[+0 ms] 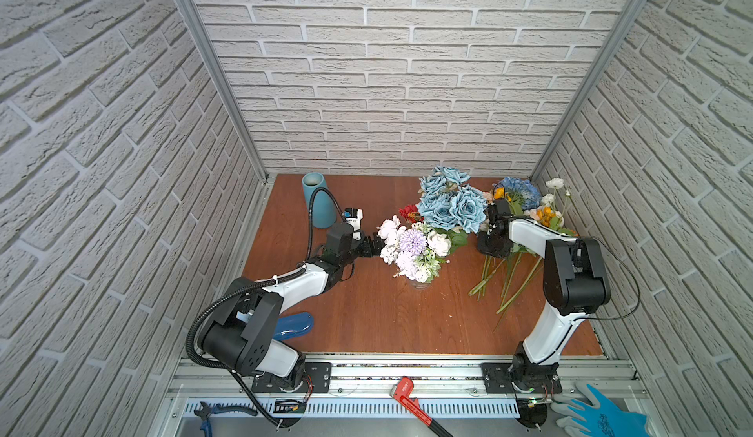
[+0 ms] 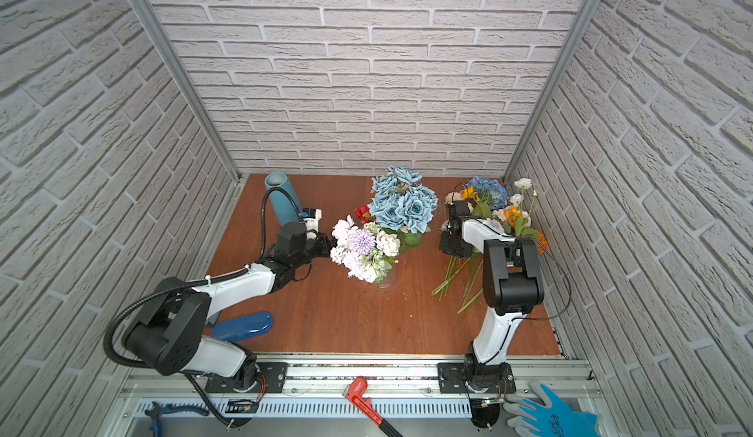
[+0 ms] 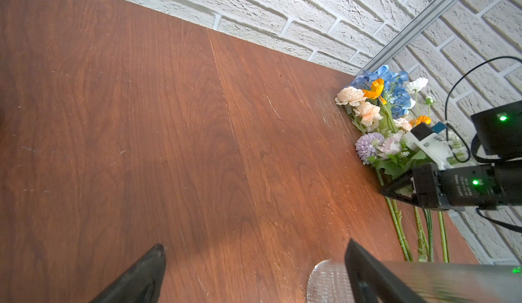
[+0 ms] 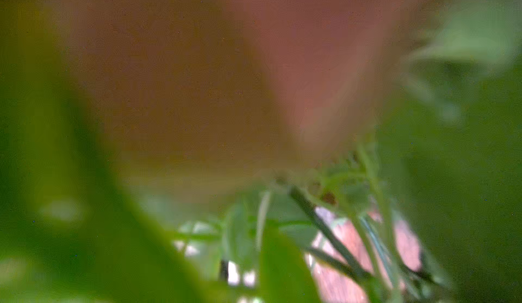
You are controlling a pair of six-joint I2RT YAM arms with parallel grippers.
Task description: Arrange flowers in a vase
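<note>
A bouquet of white, pink and lilac flowers with large blue roses and a red bloom stands in a clear vase mid-table. At the bouquet's left side is my left gripper; its fingers stand wide open, with the clear vase's edge near one of them. Loose stems lie at the right, their blue, orange and pale blooms towards the back. Low over these stems sits my right gripper. Blurred leaves fill the right wrist view, hiding its fingers and whatever lies between them.
A tall teal vase stands at the back left. A blue object lies near the left arm's base. Bare table extends across the front middle. The right wall is close to the loose flowers.
</note>
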